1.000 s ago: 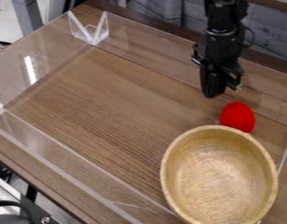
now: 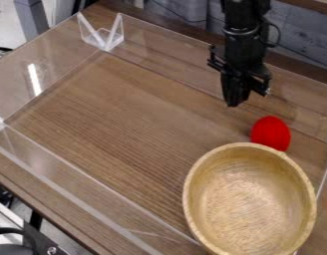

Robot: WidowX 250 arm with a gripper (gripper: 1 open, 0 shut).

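Note:
The black robot gripper point(image 2: 235, 98) hangs from the top of the camera view over the right back of the wooden table, its narrow tip shut with nothing showing in it. Below and right of it lies a red rounded object point(image 2: 270, 133). In front of that, at the lower right, sits a large pale wooden bowl point(image 2: 249, 234), empty.
A clear plastic piece point(image 2: 103, 32) stands at the back left. A wooden ledge point(image 2: 307, 40) runs along the back right. The middle and left of the table are bare. A black cable shows at the lower left corner.
The gripper has moved a little to the left and slightly up. The red object and the bowl have not moved.

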